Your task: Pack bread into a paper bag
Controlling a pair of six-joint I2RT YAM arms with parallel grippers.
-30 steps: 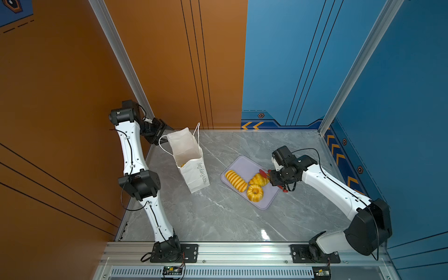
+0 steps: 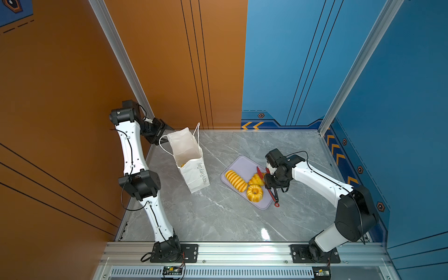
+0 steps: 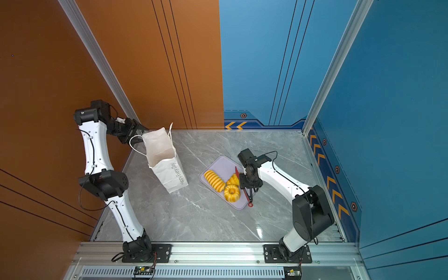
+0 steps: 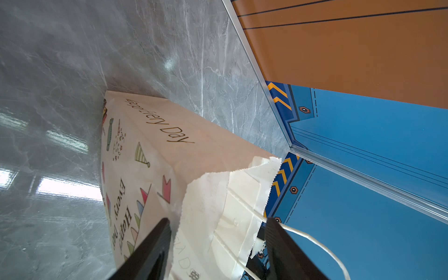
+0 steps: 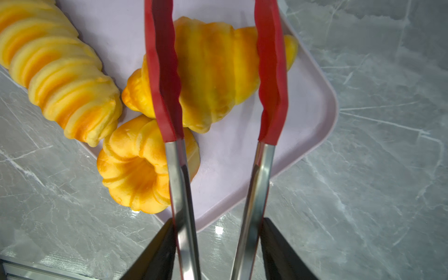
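Observation:
The white paper bag (image 2: 194, 175) stands open-topped at left, its handles up; a small yellowish patch shows inside. At its rim my left gripper has its fingers apart, the bag mouth in view between them. A lilac tray (image 2: 240, 161) bears a long ridged bread (image 2: 236, 180), a round bread (image 2: 254, 192) and a croissant-shaped bread (image 5: 214, 70). My right gripper is open, with metal tongs (image 5: 179, 186) between its fingers. The tongs' red ends are spread and cross the croissant near its two sides in the right wrist view; their height over it is unclear.
Bare grey marble table (image 2: 210, 219) lies between bag and tray and in front of both. The orange back wall (image 2: 219, 93) is close behind the bag. The round bread sits close beside the tongs' left arm.
My right arm has moved left with the tongs, bringing them further over the tray and croissant. The left arm, bag and breads look unmoved.

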